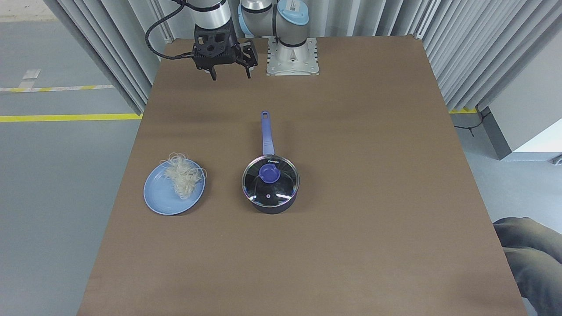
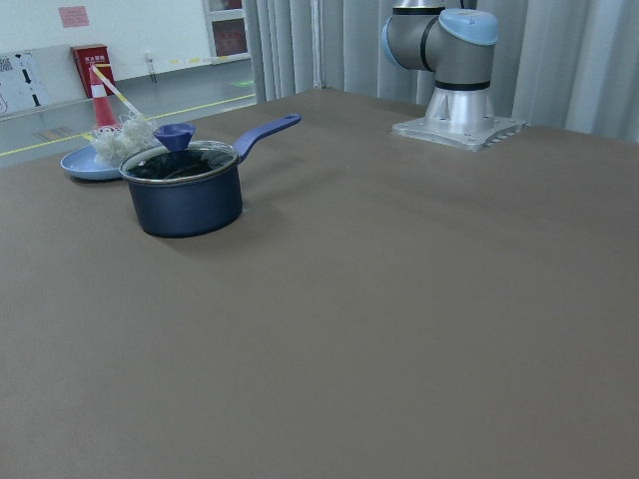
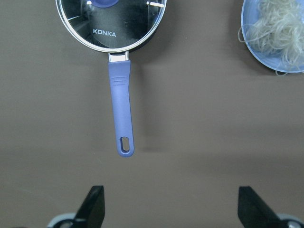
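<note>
A dark saucepan (image 2: 185, 210) with a glass lid and blue knob (image 1: 269, 173) stands mid-table, its blue handle (image 3: 121, 104) pointing toward the robot's end. Beside it, at left in the front view, a light blue plate (image 1: 160, 195) holds pale noodle-like strands (image 1: 183, 176). My gripper (image 1: 230, 73) is raised at the back-left of the table, apart from both. In the wrist view its two fingers stand wide open at the bottom with only bare table between them.
The brown table (image 1: 369, 184) is clear on the right and in front. The robot's base (image 1: 292, 63) is bolted at the back edge. A person's legs (image 1: 529, 258) are beside the near right edge.
</note>
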